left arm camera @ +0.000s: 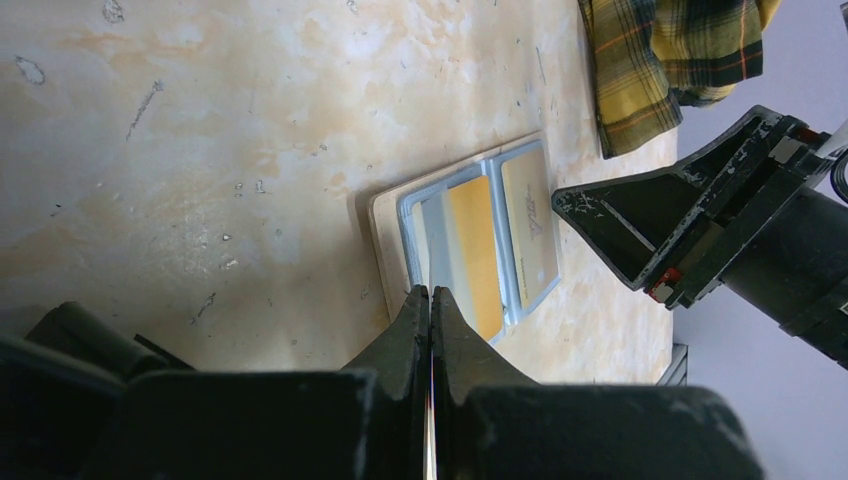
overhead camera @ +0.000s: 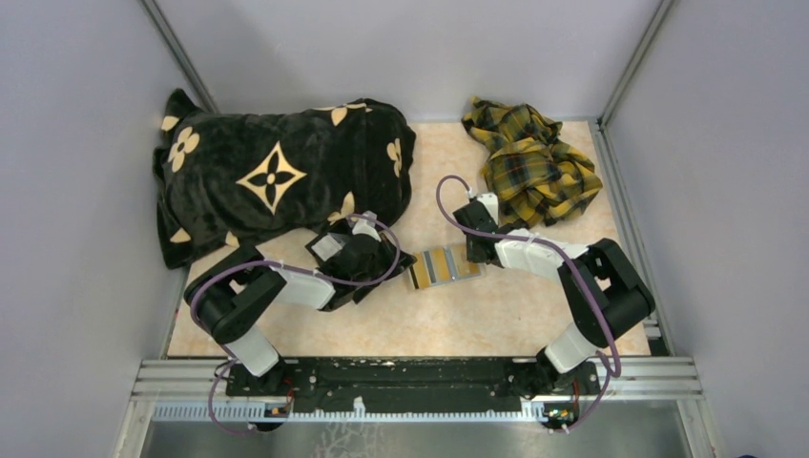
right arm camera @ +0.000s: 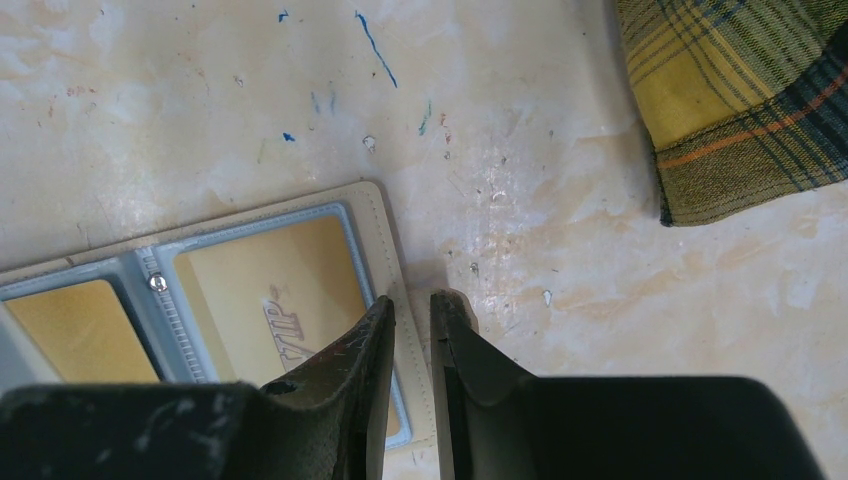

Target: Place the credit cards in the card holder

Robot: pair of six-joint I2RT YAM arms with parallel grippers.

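Note:
The open card holder (overhead camera: 446,266) lies flat mid-table, beige-rimmed with grey-blue pocket edges and a yellow card (left arm camera: 476,250) and a tan card (right arm camera: 268,290) in its pockets. At its left end my left gripper is shut, tips together over the pocket edge. A thin pale line shows between these fingers, but whether it is a card cannot be told. At the opposite end my right gripper is closed to a narrow gap. One of its fingers (right arm camera: 355,375) covers the holder's edge, the other stands just outside, and the rim shows between them.
Under the left arm is a black object (overhead camera: 315,244) with a white panel (overhead camera: 327,247), partly hidden. A black patterned cushion (overhead camera: 286,172) fills the back left, a yellow plaid cloth (overhead camera: 534,162) the back right. Bare table (overhead camera: 401,329) lies in front of the holder.

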